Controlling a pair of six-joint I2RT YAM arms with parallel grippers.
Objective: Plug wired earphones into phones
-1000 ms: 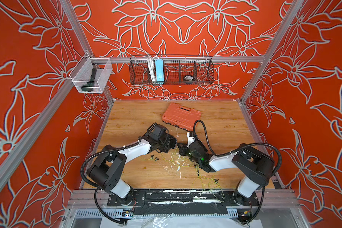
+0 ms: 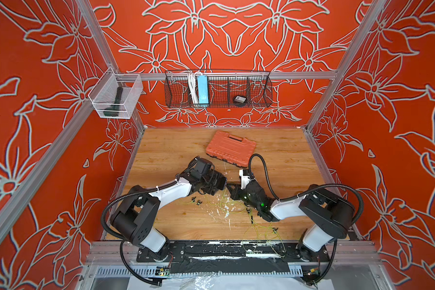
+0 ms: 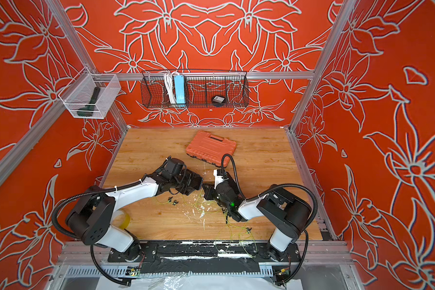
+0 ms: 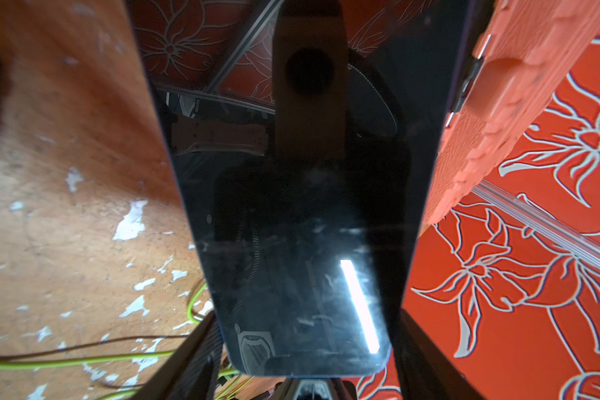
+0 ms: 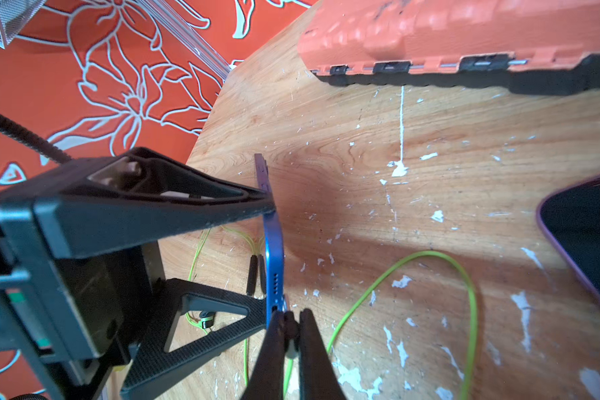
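Observation:
A dark phone with a glossy screen is held upright in my left gripper, shut on it; in the right wrist view its blue edge (image 5: 273, 260) shows between the left fingers. My right gripper meets the phone's lower end, its fingertips close together round what looks like a small plug, too hidden to tell clearly. A metal piece shows there below the phone in the left wrist view. Yellow-green earphone wires (image 5: 466, 286) lie on the table beneath. Another dark phone-like object (image 5: 583, 233) lies at the right of the right wrist view.
An orange case (image 2: 231, 147) lies behind the grippers. Wire baskets (image 2: 236, 89) with a blue box and cables hang on the back wall, a white basket (image 2: 116, 96) at the left. The table (image 2: 159, 145) is clear at the back left.
My right arm has shifted slightly to the right, and the left gripper with the phone has moved slightly the same way.

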